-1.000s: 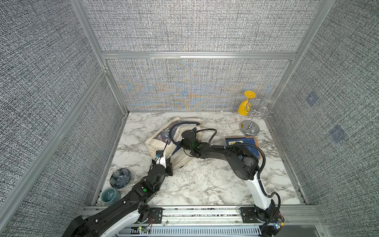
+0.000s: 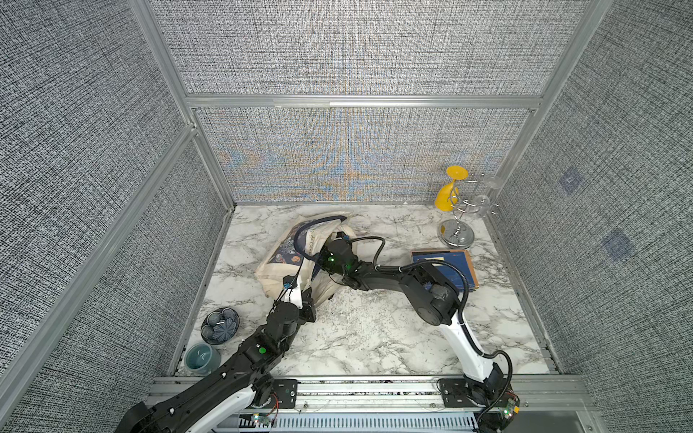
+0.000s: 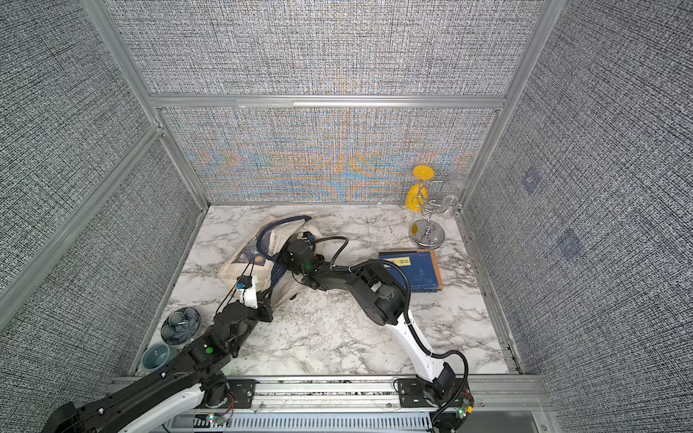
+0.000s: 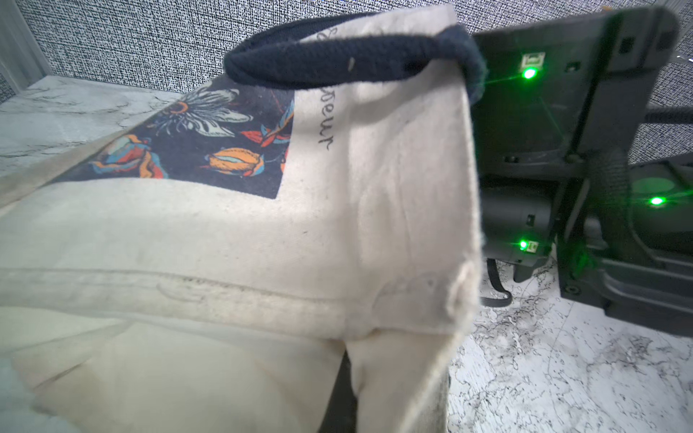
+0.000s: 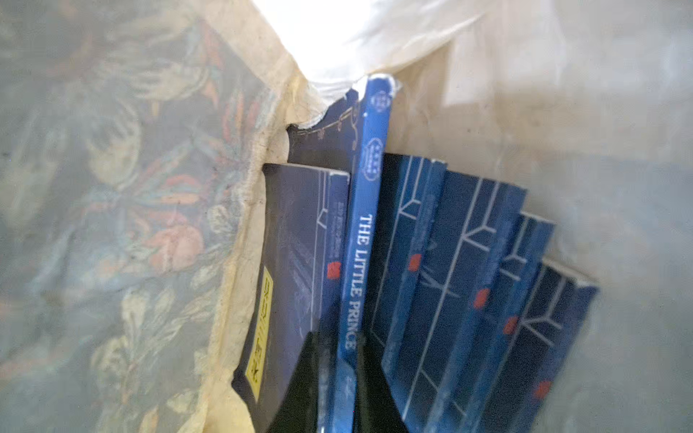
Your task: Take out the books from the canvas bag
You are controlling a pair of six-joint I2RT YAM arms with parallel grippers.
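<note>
The cream canvas bag [image 2: 278, 267] with flower print and navy handles lies left of centre. My left gripper [image 2: 303, 294] is at its front; the left wrist view shows a dark finger [image 4: 339, 404] against the canvas, the other hidden, so its state is unclear. My right gripper is inside, its fingers either side of the spine of The Little Prince book [image 5: 366, 166], part open. Several more blue books [image 5: 462, 267] stand fanned beside it.
Books [image 2: 454, 267] lie at the right, with a metal rack [image 2: 456, 232] and yellow glass [image 2: 444, 198] behind. A patterned bowl [image 2: 220, 324] and teal cup [image 2: 202, 358] sit front left.
My right gripper has moved left over the past second, and the bag has shifted left with it. The left gripper has moved only slightly.
</note>
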